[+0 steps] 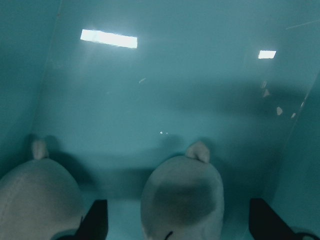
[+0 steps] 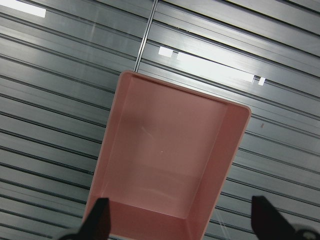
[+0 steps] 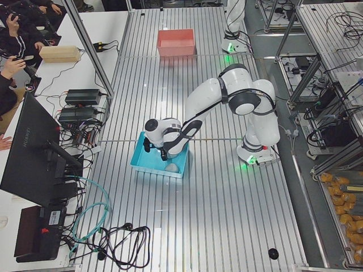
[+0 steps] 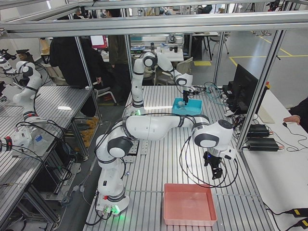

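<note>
In the left wrist view, two grey plush toys lie in the blue bin [image 3: 142, 164]: one [image 1: 182, 200] between the fingers of my open left gripper, below them, the other [image 1: 37, 200] at lower left. In the camera left view that gripper [image 3: 156, 148] is down in the bin, largely hidden by its arm, with one grey toy [image 3: 172, 168] visible beside it. My right gripper [image 4: 213, 166] hangs open and empty above the table by the empty pink bin [image 2: 160, 150].
The slatted metal table [image 3: 215, 175] is largely clear around both bins. Cables [image 3: 125, 243] lie at its near left corner, and a monitor [image 3: 28, 147] stands on the side desk to the left. Metal frame posts border the table.
</note>
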